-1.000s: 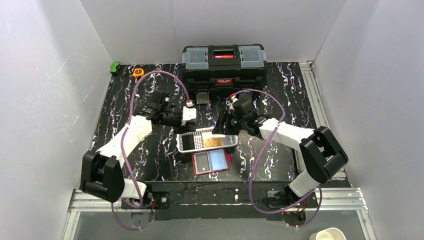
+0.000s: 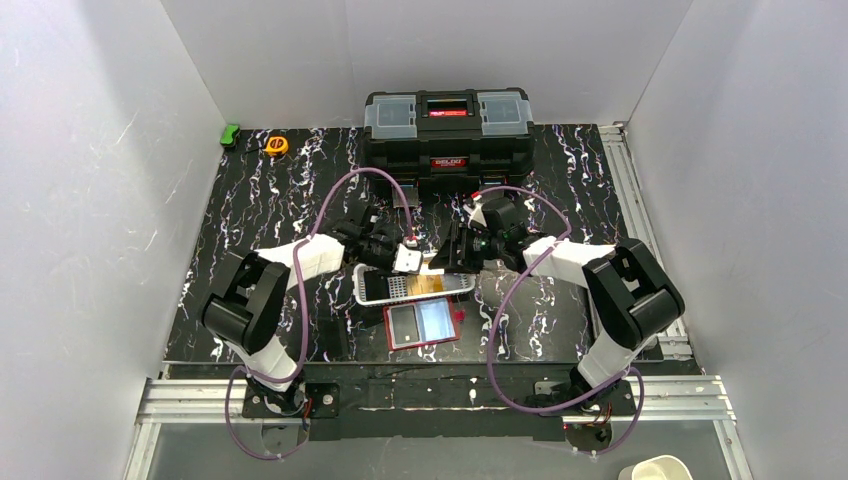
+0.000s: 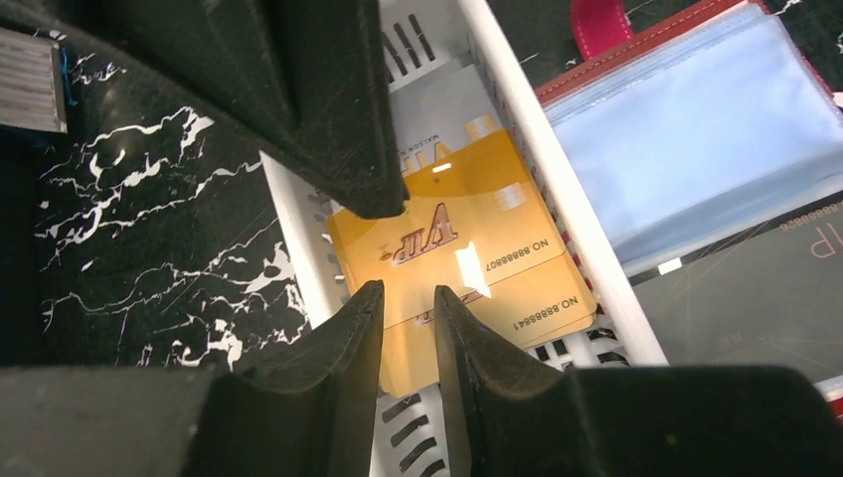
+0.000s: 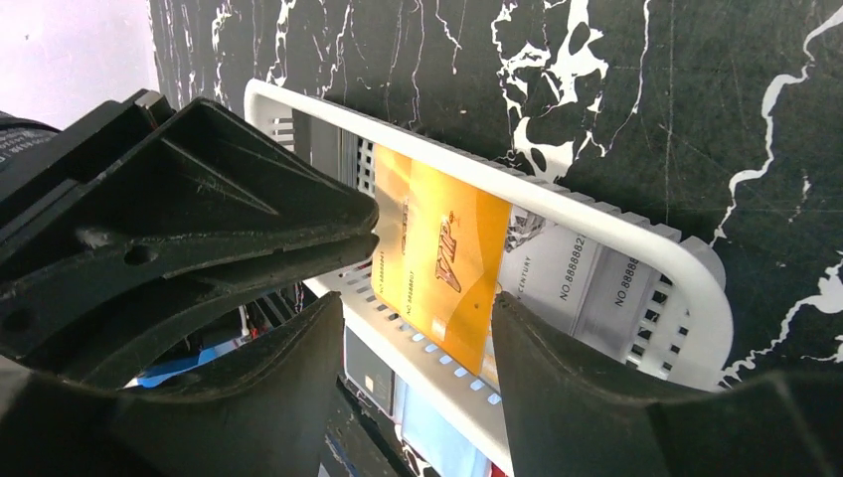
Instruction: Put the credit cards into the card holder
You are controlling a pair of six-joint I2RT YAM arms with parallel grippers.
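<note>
Gold cards (image 2: 425, 284) lie overlapping in a white slotted basket (image 2: 361, 296), with silver-grey cards (image 4: 552, 268) beside them at the right end. Over the gold cards (image 3: 487, 224), my left gripper is partly open, a narrow gap between its fingers and nothing held. My right gripper has a wider gap, also empty, above the gold and grey cards. Its dark finger (image 3: 328, 119) reaches into the left wrist view close to the cards. The red-edged card holder (image 2: 422, 324) lies open in front of the basket; its right pocket looks clear and bluish, and its left one holds a dark grey card.
A black toolbox (image 2: 448, 140) stands at the back. Dark cards (image 4: 326, 144) occupy the basket's left end. An orange tape measure (image 2: 276, 146) and a green object (image 2: 230, 136) sit at far left. Both side areas of the table are fairly clear.
My left gripper has moved right along the basket, coming close to the right gripper over the gold cards. The right gripper has shifted slightly right. Basket and card holder have stayed put.
</note>
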